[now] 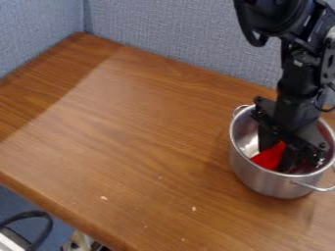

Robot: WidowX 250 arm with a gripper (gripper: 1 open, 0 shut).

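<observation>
A steel pot (262, 179) with side handles stands at the right of the wooden table. My black gripper (289, 142) reaches down inside it, over a red object (268, 157) lying in the pot. The fingertips are mostly hidden among dark parts and the red object, so I cannot tell what is between them.
The wooden table (112, 118) is bare to the left of the pot. A grey padded wall (157, 34) runs along the back and left. Black cables and hardware (26, 230) sit off the table's near-left edge.
</observation>
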